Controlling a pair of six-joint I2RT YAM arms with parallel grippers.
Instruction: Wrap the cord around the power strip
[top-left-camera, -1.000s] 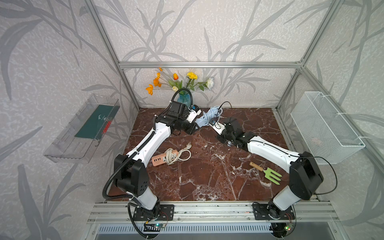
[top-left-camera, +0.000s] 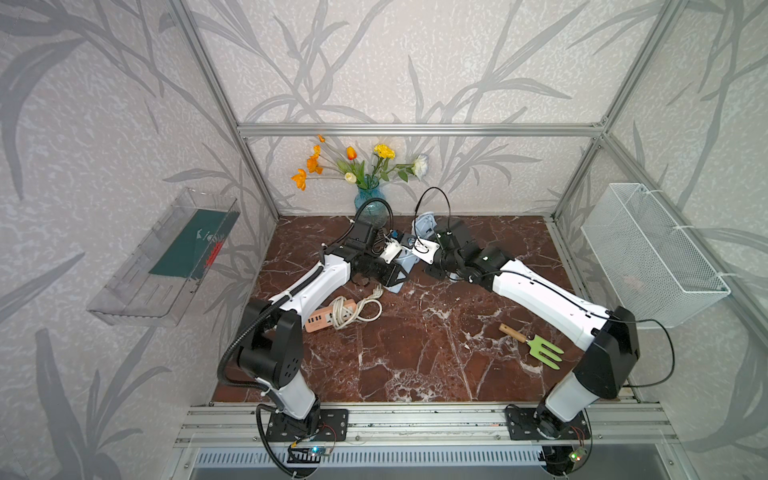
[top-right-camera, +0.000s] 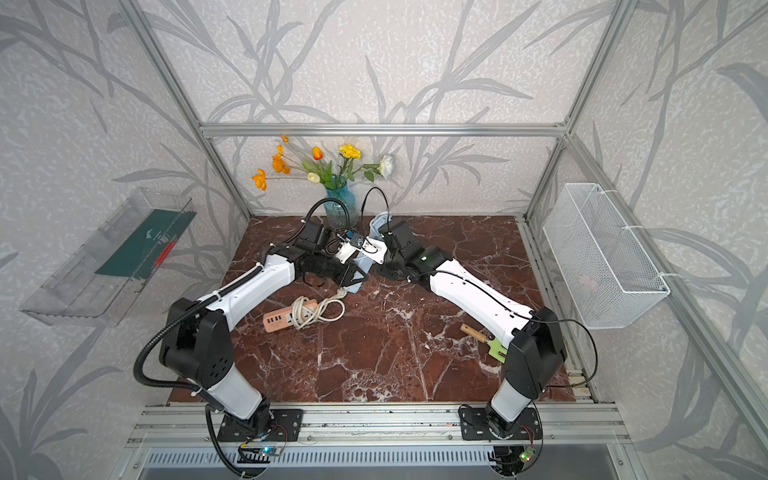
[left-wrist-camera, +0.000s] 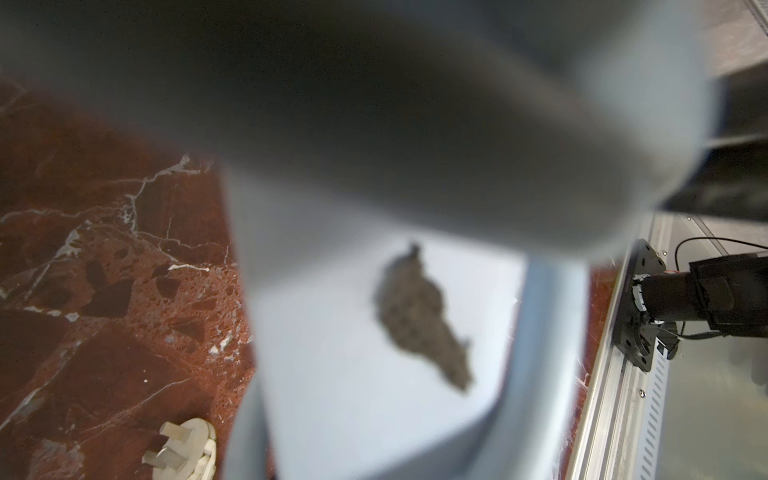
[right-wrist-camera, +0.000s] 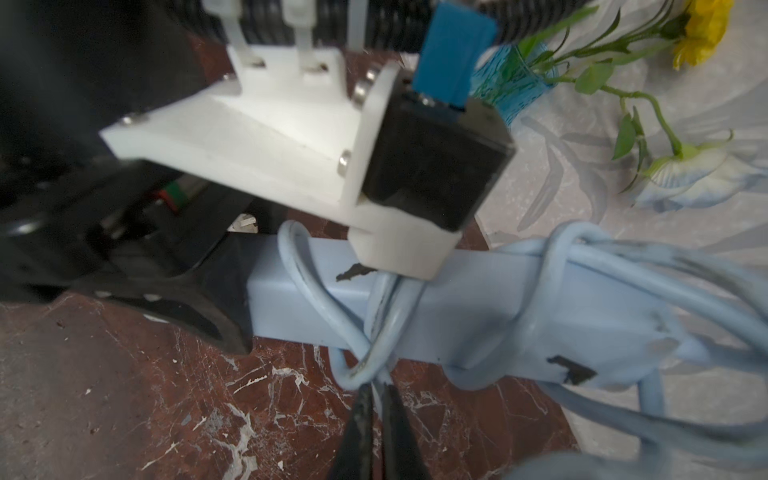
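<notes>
A pale blue power strip (right-wrist-camera: 504, 304), wrapped in loops of its blue cord (right-wrist-camera: 316, 292), is held at one end by my shut left gripper (top-left-camera: 393, 276), near the table's middle. In the left wrist view it fills the frame, blurred. My right gripper is shut at the cord loops below the strip; whether any cord is between its fingers is unclear. From the top, both grippers crowd together and hide much of the strip.
A pink power strip (top-left-camera: 318, 318) with white cord lies front left. A green garden fork (top-left-camera: 544, 352) lies right. A vase of flowers (top-left-camera: 369, 200) stands behind. The front middle of the table (top-left-camera: 424, 352) is clear.
My left gripper has moved toward the middle and down with the blue strip, coming closer to the front. My right arm rose toward the left gripper.
</notes>
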